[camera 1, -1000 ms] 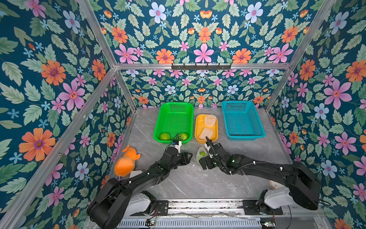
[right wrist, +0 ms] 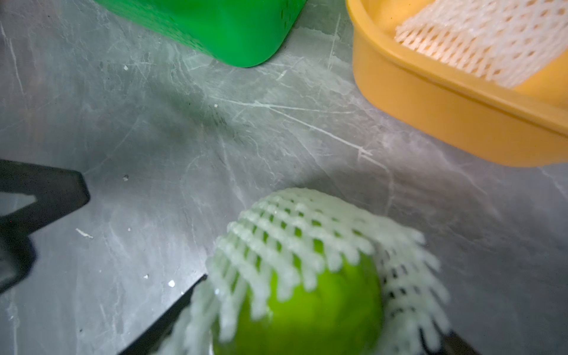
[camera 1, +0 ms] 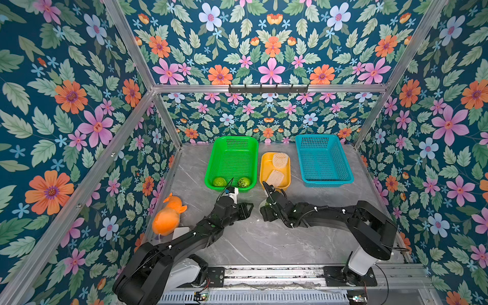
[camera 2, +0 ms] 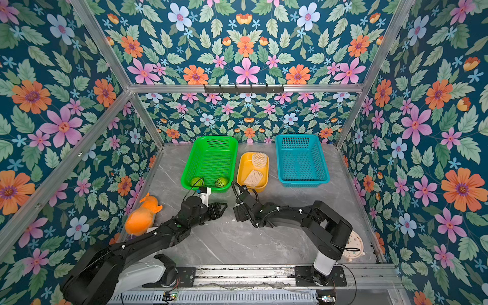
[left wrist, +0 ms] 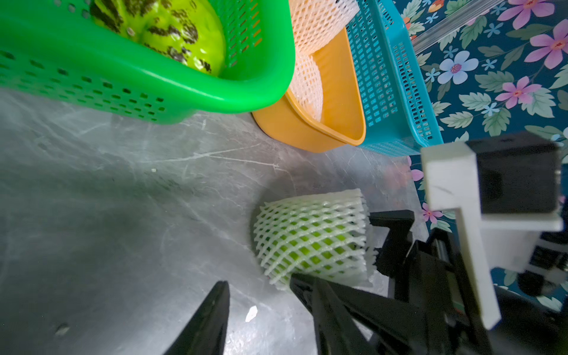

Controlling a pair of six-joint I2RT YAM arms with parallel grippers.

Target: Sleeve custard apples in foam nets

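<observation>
A green custard apple (right wrist: 331,307) stands on the table inside a white foam net (left wrist: 313,236). In the right wrist view the net covers its far side and flares at both sides, leaving part of the fruit bare. My right gripper (camera 1: 267,200) is open, its fingers (left wrist: 340,290) on either side of the netted fruit. My left gripper stands just to the left, part open and empty. Two bare custard apples (camera 1: 219,181) lie in the front of the green basket (camera 1: 231,137). Loose foam nets (camera 1: 279,161) lie in the yellow tray (camera 1: 262,170).
The empty blue basket (camera 1: 325,184) stands at the back right. An orange plush toy (camera 1: 166,218) lies by the left wall. Bare table (camera 1: 249,244) stretches in front of the grippers, while the baskets' front edges are close behind them.
My right gripper has moved leftward to surround the netted fruit, which was more visible to its left before. My left gripper has shifted slightly and its fingers have opened wider.
</observation>
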